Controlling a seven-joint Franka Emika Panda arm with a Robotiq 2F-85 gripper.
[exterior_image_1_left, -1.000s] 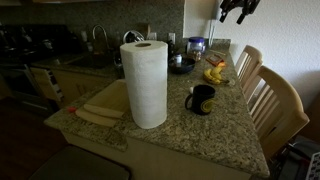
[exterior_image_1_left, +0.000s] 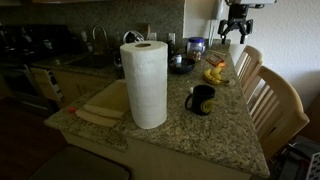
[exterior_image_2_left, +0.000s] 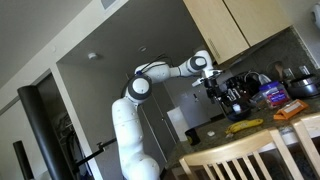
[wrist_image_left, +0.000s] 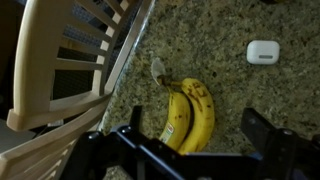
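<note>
Two yellow bananas (wrist_image_left: 200, 110) lie side by side on the granite counter, their stems toward the top of the wrist view. In exterior view 1 the bananas (exterior_image_1_left: 213, 74) rest past the mug, near the counter's chair side. My gripper (exterior_image_1_left: 232, 42) hangs above the far part of the counter with its fingers pointing down. Its fingers stand wide apart and hold nothing. From the wrist camera, the gripper has one finger on each side of the bananas, whose lower ends are partly covered by its body.
A small white case (wrist_image_left: 263, 52) lies on the counter near the bananas. Wooden chairs (wrist_image_left: 85, 60) line one edge. Also on the counter are a black mug (exterior_image_1_left: 200, 100), a paper towel roll (exterior_image_1_left: 147, 85) and a dark bowl (exterior_image_1_left: 181, 66).
Over the last second my gripper has come down toward the counter in exterior view 1, remaining open. The bananas, mug and paper towel roll have stayed put.
</note>
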